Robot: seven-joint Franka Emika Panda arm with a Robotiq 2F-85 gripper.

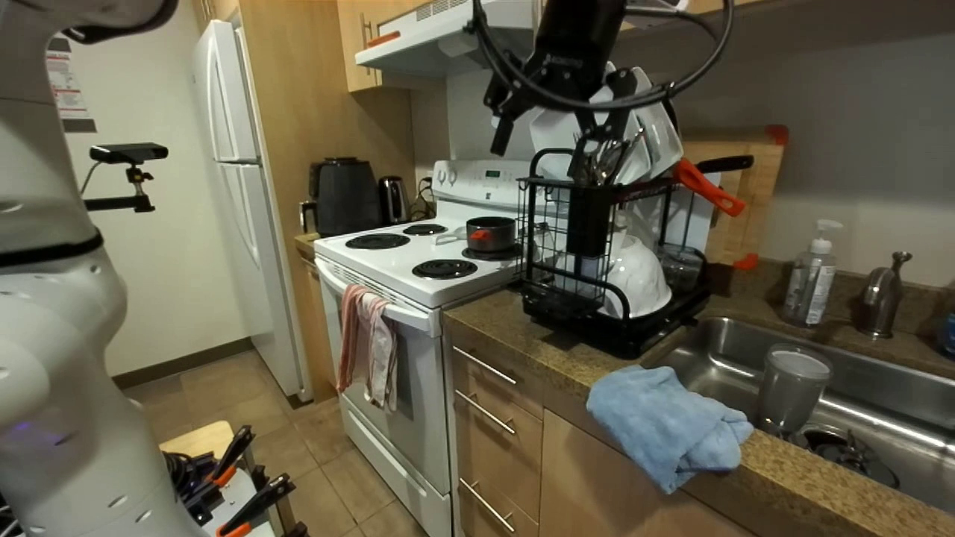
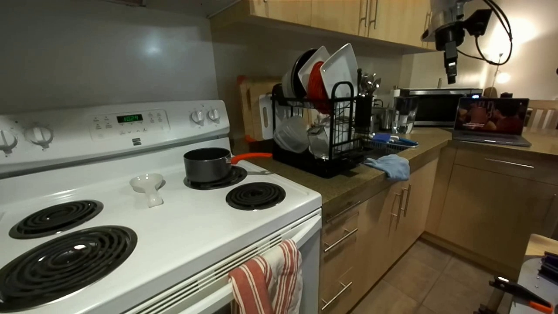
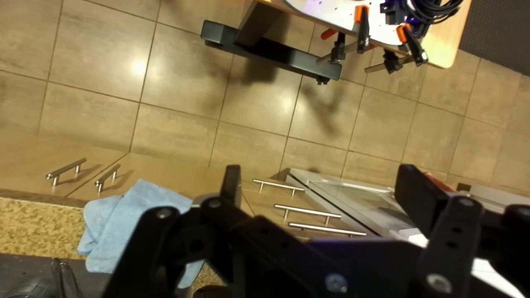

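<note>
My gripper hangs in the air in front of the dish rack, at the height of its upper tier, in exterior view 1. The wrist view shows the gripper open, its two fingers wide apart with nothing held between them. Below it are the floor and the drawer fronts. A crumpled blue cloth drapes over the counter edge by the sink. On the stove, a dark pot with a red handle sits on a back burner. Beside it lies a white spoon rest.
Plates, bowls and cutlery fill the rack. A clear cup stands in the sink, near a soap bottle. A striped towel hangs on the oven handle. An open laptop is on the far counter.
</note>
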